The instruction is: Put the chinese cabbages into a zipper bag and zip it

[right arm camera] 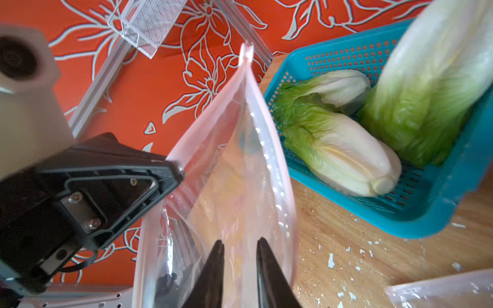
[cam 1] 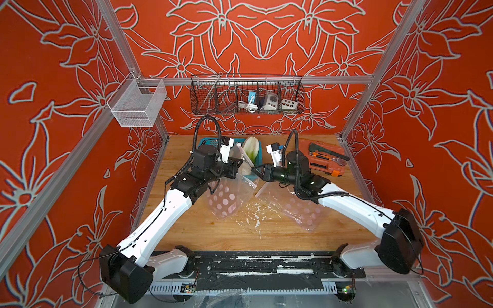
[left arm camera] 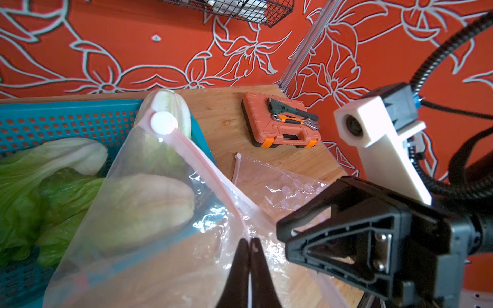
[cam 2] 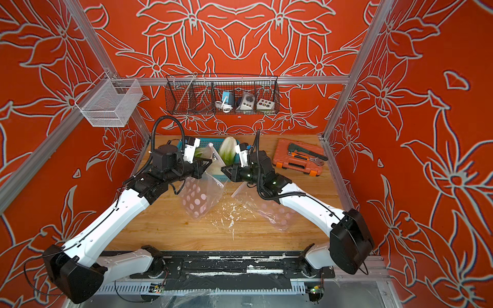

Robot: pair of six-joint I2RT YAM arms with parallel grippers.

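Observation:
A clear zipper bag hangs from my left gripper, shut on its edge, its pink zip strip slanting upward. My right gripper faces the bag's zip edges, its fingers part open; whether film lies between them is unclear. Behind, a teal basket holds several chinese cabbages, one standing taller at the right end. A second bag lies flat on the table at the right.
An orange tool case with tools on it sits at the back right. Wire baskets hang on the walls. White flakes are scattered on the table's middle, and the front left of the table is bare.

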